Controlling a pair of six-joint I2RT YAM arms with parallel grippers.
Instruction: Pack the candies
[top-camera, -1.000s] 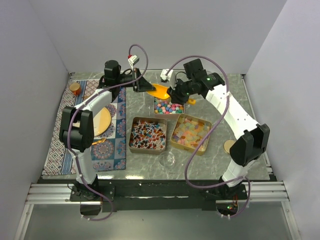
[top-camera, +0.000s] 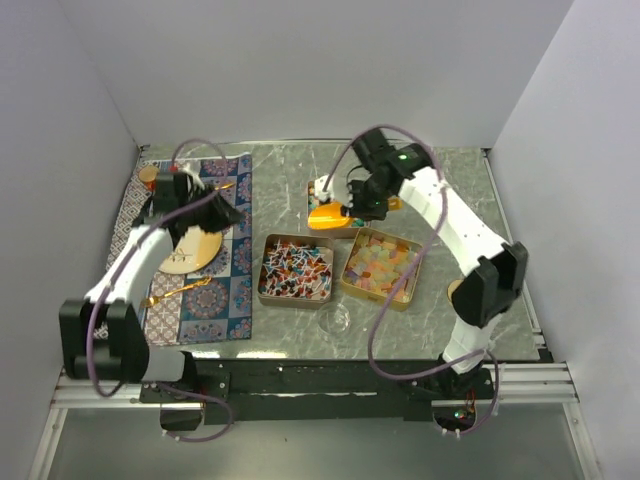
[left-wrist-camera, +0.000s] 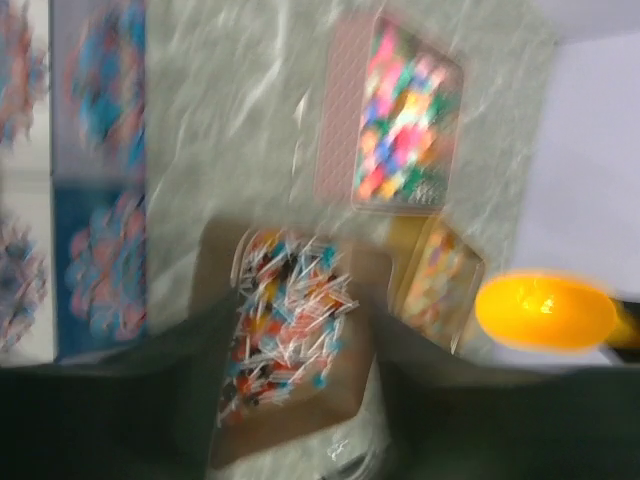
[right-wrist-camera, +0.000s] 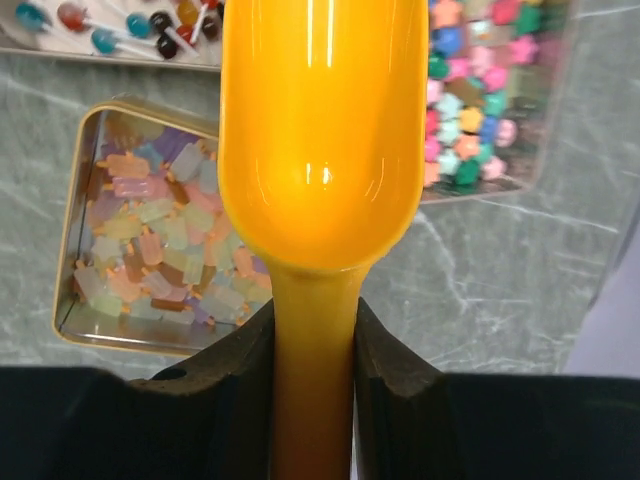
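Observation:
An orange scoop (right-wrist-camera: 320, 130) is clamped by its handle in my right gripper, which is shut on it. In the top view the scoop hangs above the box of star candies (left-wrist-camera: 410, 110). My left gripper (top-camera: 225, 212) is blurred over the patterned cloth, apart from the scoop; its fingers (left-wrist-camera: 120, 410) show spread, with nothing between them. The box of lollipops (top-camera: 296, 270) stands in the middle of the counter. Right of it is the box of popsicle-shaped candies (top-camera: 382, 265). The scoop's bowl shows no candies inside.
A clear round container (top-camera: 334, 318) stands in front of the boxes. On the cloth (top-camera: 236, 300) lie a yellow plate (top-camera: 185, 262) and a golden utensil (top-camera: 178, 291). A round tan lid (top-camera: 454, 291) lies at right, partly hidden. Bare counter lies at the front right.
My left gripper has let go of the scoop and swung left toward the plate. The right gripper keeps the scoop, which has shifted slightly and turned.

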